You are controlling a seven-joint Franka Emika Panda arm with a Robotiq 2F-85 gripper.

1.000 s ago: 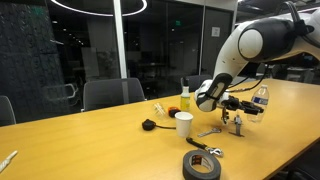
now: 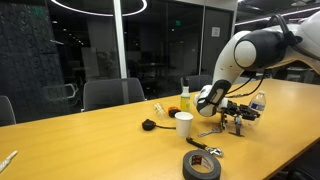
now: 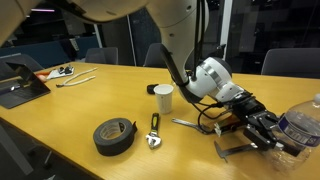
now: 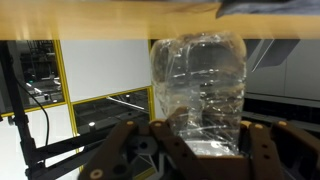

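Note:
A clear plastic bottle point(image 3: 295, 132) stands at the right edge of exterior view 2, partly cut off by the frame. My gripper point(image 2: 246, 113) reaches it low over the right side of the table and is shut on it. In the wrist view the transparent bottle point(image 4: 200, 85) fills the middle, its lower part in the picture between the dark fingers. Exterior view 1 shows the bottle point(image 2: 258, 102) small, just past the gripper. Whether its base touches the table is hard to tell.
Near the arm on the wooden table point(image 2: 90, 140) are a white cup point(image 2: 184, 124), a roll of black tape point(image 2: 201, 164), an adjustable wrench point(image 3: 154, 132) and a yellow bottle point(image 2: 185, 101). The table's left side is mostly clear.
The arm and gripper have sunk slightly, and the bottle sits a little lower and further left in exterior view 1. Other objects have stayed where they were.

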